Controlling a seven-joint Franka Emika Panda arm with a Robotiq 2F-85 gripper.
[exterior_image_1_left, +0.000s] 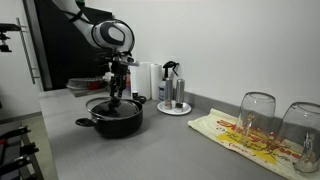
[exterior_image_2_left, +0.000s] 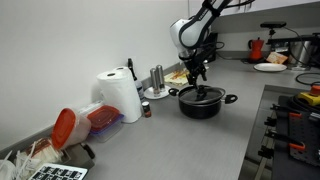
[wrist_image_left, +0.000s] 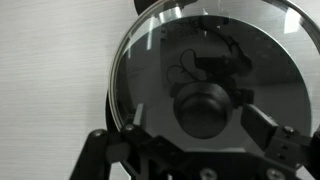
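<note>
A black pot (exterior_image_1_left: 120, 127) with two side handles stands on the grey table. On it rests a glass lid (wrist_image_left: 140, 72) with a metal rim and a round black knob (wrist_image_left: 203, 108). My gripper is open above the lid, one finger to each side of the knob in the wrist view. Nothing is visibly held. In exterior view 2 the gripper (exterior_image_2_left: 201, 77) hangs low over the knob; whether its fingers reach down beside it is too small to tell.
A plate (exterior_image_1_left: 174, 108) with bottles and shakers stands behind the pot, near a paper towel roll (exterior_image_2_left: 117, 90). Two upturned glass jars (exterior_image_1_left: 256, 112) sit by a yellow patterned cloth (exterior_image_1_left: 218, 126) at right. The table in front is clear.
</note>
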